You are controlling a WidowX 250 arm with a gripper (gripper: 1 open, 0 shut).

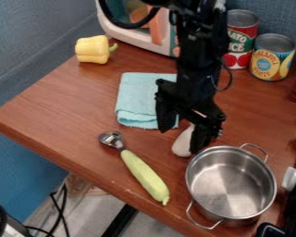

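My black gripper [185, 128] hangs low over the middle right of the table, just behind a steel pot [231, 185]. A pale, whitish object [181, 143] lies beneath and partly behind it; I cannot tell whether the fingers hold it. A folded light blue cloth [137, 99] lies left of the gripper. A metal scoop [112, 140] with a pale yellow-green handle lies toward the front. A yellow pepper [93, 50] sits at the back left.
A red can [236, 50] and a yellow-blue can [273, 65] stand at the back right, beside a toy microwave [144, 32]. The wooden table [58, 111] is otherwise clear on the left. A black appliance edge is at the lower right.
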